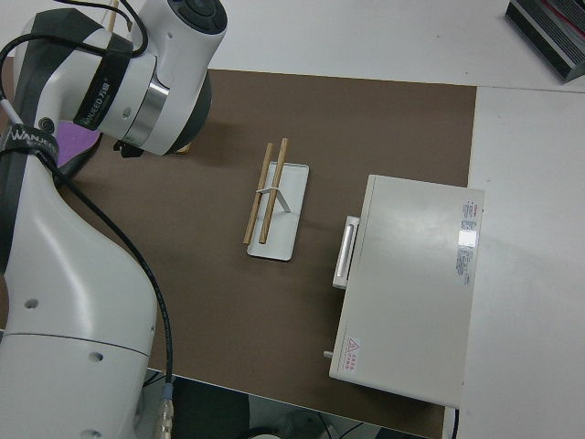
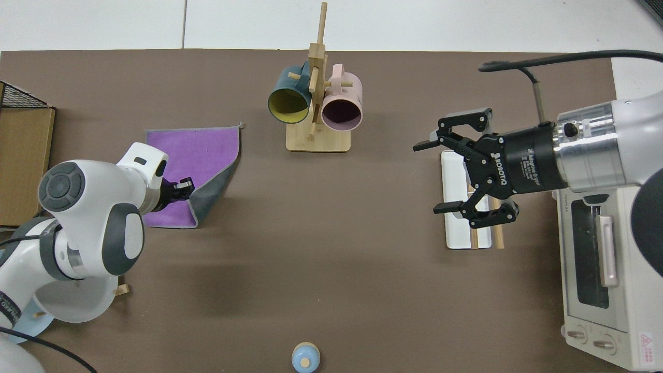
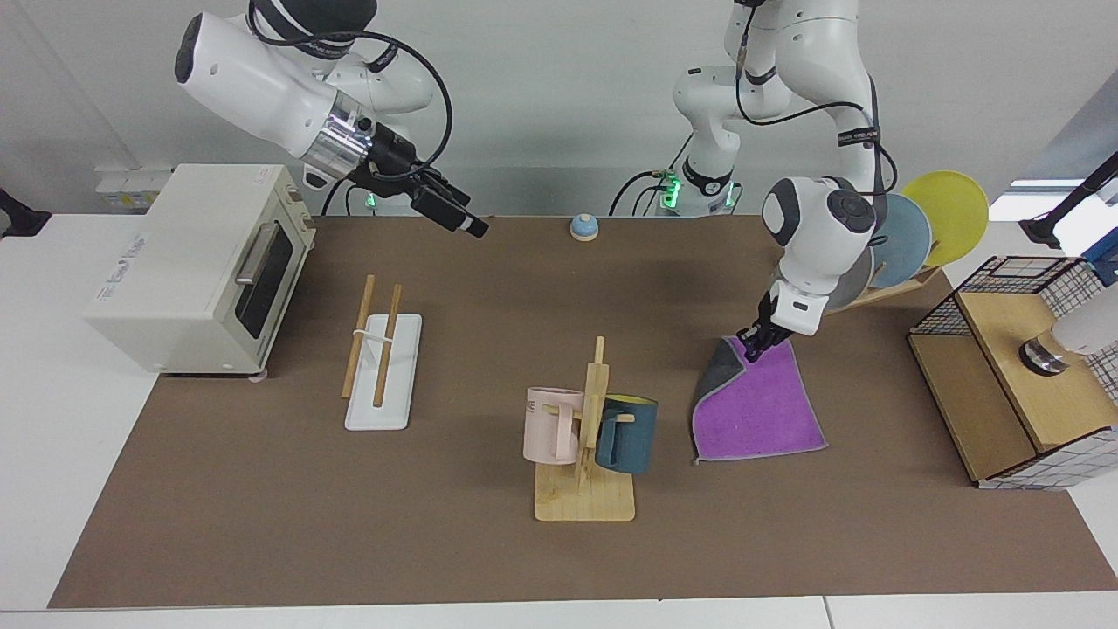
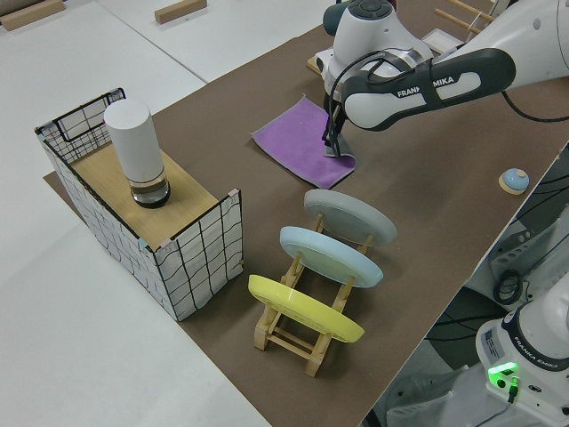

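Observation:
A purple cloth (image 2: 192,149) with a grey folded edge lies on the brown table. My left gripper (image 2: 185,189) is low over it, pointing down; its fingers are largely hidden by the arm, so its fingers are unclear. My right gripper (image 2: 424,177) stands open in the air near the white board (image 2: 453,236) with wooden sticks, nothing between its fingers. A mug tree (image 3: 583,503) at the back holds a teal mug (image 2: 287,99) and a pink mug (image 2: 342,109).
A white oven (image 2: 628,317) is at the right. A wire-sided wooden box (image 2: 25,161) and a plate rack with plates (image 4: 302,307) are at the left. A small blue object (image 2: 305,357) lies near the front edge. The middle is clear.

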